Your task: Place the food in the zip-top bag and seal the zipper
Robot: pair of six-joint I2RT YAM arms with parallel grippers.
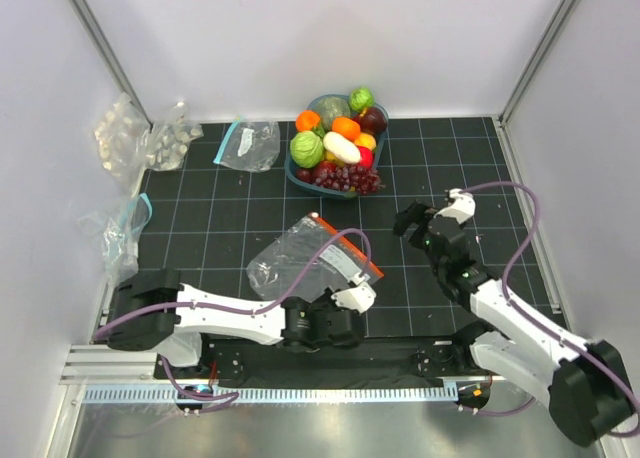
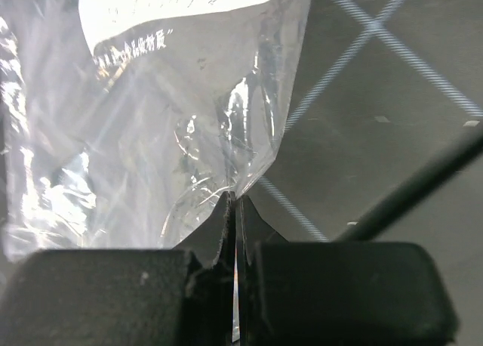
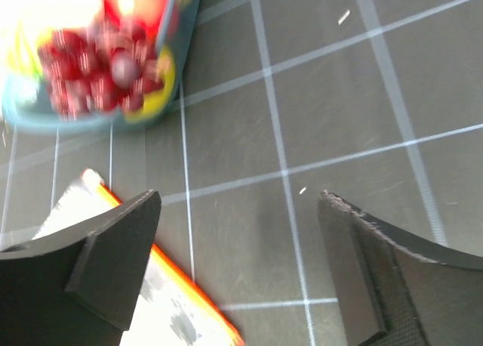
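Note:
A clear zip-top bag (image 1: pixel 300 263) with an orange-red zipper (image 1: pixel 345 246) lies askew on the dark grid mat, its near part hidden under my left arm in the top view. In the left wrist view my left gripper is shut on the edge of the clear film (image 2: pixel 189 119), which gathers to a point at the fingertips. My right gripper stands open and empty above the mat, right of the bag. The food, several fruits and vegetables including red grapes (image 1: pixel 345 179) and a green cabbage (image 1: pixel 307 149), fills a blue basket (image 1: pixel 310 188) at the back.
An empty bag with a blue zipper (image 1: pixel 250 145) lies left of the basket. Along the left wall are filled clear bags (image 1: pixel 172 138) and another bag with a blue strip (image 1: pixel 120 240). The mat's left-middle and right back are free.

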